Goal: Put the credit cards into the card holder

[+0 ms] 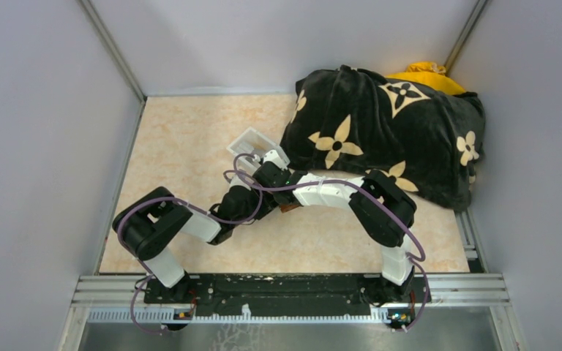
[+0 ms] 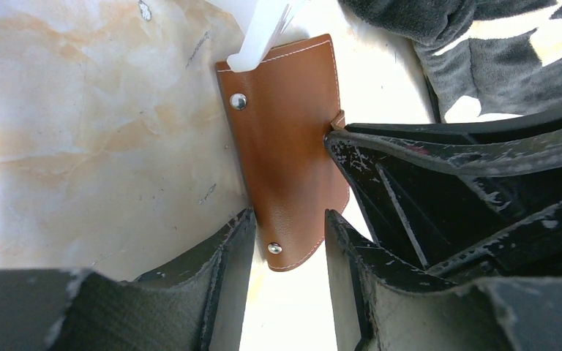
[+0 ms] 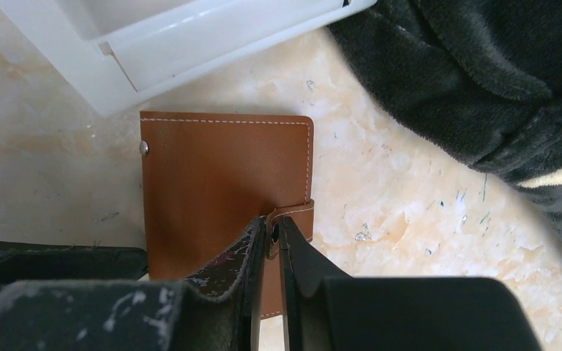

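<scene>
The brown leather card holder (image 2: 285, 146) lies closed on the marble-patterned table, with white stitching and metal snaps. In the right wrist view my right gripper is shut on its small closing strap (image 3: 296, 212) at the side edge. Over the end of the holder with the lower snap, my left gripper stands open, one finger at each side and nothing gripped. From above, both grippers meet over the holder, and only a brown sliver (image 1: 290, 208) of it shows. I cannot make out any credit cards.
A white tray (image 3: 190, 62) sits just beyond the holder's far end. To the right lies a bulky dark blanket with a flower pattern (image 1: 373, 124), a yellow cloth (image 1: 432, 77) behind it. Bare table (image 1: 183, 139) spreads out at the left and front.
</scene>
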